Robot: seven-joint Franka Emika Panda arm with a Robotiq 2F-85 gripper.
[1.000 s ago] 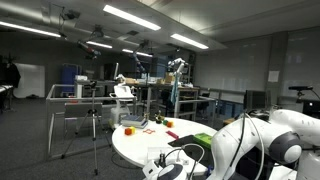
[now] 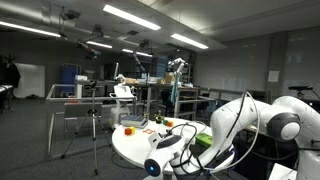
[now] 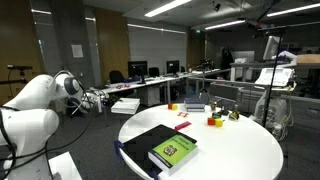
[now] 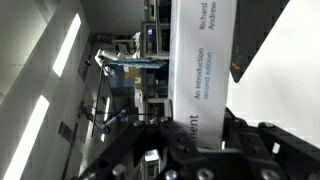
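A thick book [image 4: 200, 65] with a white spine and blue lettering stands end-on in the wrist view. Its lower end sits between the fingers of my gripper, which is shut on it. Most of its covers are hidden from this side. In exterior view 1 my white arm [image 2: 285, 122] curves down to the lower middle, where the fingers are hard to make out. Another book [image 3: 174, 152], with a green cover, lies on a black flat object [image 3: 150, 142] on the white table.
The round white table [image 3: 235, 155] is clear to the right of the green book. Small yellow and red items [image 3: 215, 122] and a red object [image 3: 182, 126] lie farther back. A tripod [image 2: 95, 120] stands left of the table.
In exterior view 1 my arm has risen and its wrist has shifted and turned over the last second. The table objects look unmoved.
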